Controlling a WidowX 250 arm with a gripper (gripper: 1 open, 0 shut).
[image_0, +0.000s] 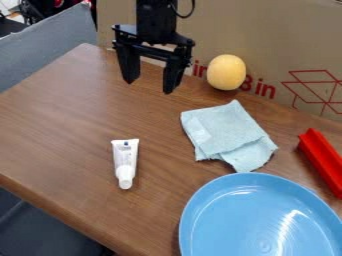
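The black gripper (150, 76) hangs over the back of the wooden table, open, with nothing between its two fingers. In front of it a white tube (126, 160) lies on the wood. A folded light-blue cloth (225, 135) lies right of centre, and a blue plate (258, 225) sits at the front right. A yellow egg-shaped object (226, 72) is at the back, right of the gripper.
A red bar-shaped object (323, 163) lies at the right edge. A cardboard panel (294, 40) stands behind the table (67, 130). The table's left part is clear.
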